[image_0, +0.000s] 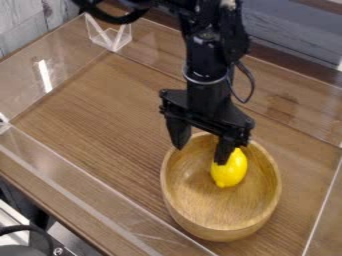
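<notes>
My black gripper (202, 136) hangs over a tan oval bowl (187, 205) in the lower middle of the camera view, open, its fingers spread either side above the bowl's back part. A yellow oblong object (229, 172) lies in the bowl's right half, just under the gripper's right finger. Whether that finger touches it I cannot tell.
A wooden table surface (80, 120) surrounds the bowl, with clear room to the left. A clear wire-like holder (110, 30) stands at the back left. Dark cables show at the lower left corner.
</notes>
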